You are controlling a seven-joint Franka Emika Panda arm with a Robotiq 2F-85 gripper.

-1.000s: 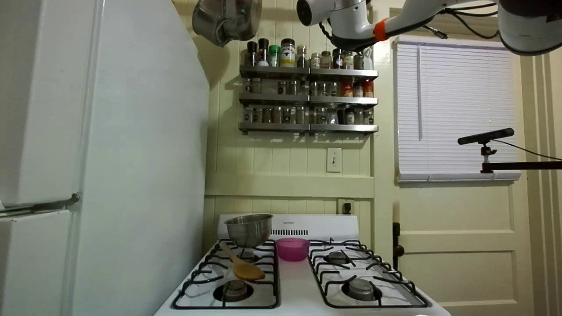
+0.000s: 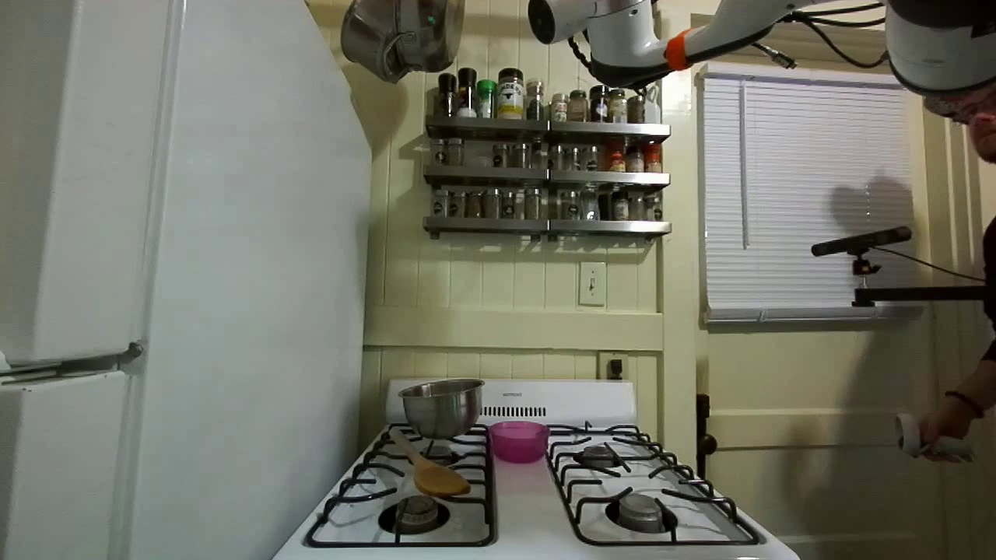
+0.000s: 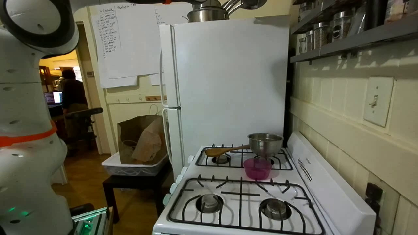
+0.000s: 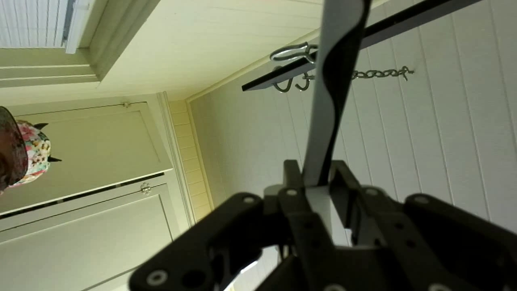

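Observation:
In the wrist view my gripper is shut on a long flat bar (image 4: 324, 116), grey with a dark wavy stripe. The bar runs upward from between the fingertips and out of the frame; what it belongs to cannot be told. White arm links (image 2: 621, 42) cross the top of exterior view 1, and the gripper itself is outside both exterior views. On the stove, a steel bowl (image 2: 443, 411) sits at the back left beside a pink bowl (image 2: 519, 442). A wooden spoon (image 2: 434, 474) lies over the left grate.
A steel pot (image 2: 401, 37) shows high beside the fridge (image 3: 231, 78). A dark overhead rail (image 4: 421, 19) carries hooks and a chain (image 4: 378, 73). Spice shelves (image 2: 546, 176) line the wall. The right burners are bare. A person's hand (image 2: 938, 439) holds a white controller at the right.
A person with a white controller has come into view at the right edge. The arm has barely shifted; the bowls and the spoon have stayed put.

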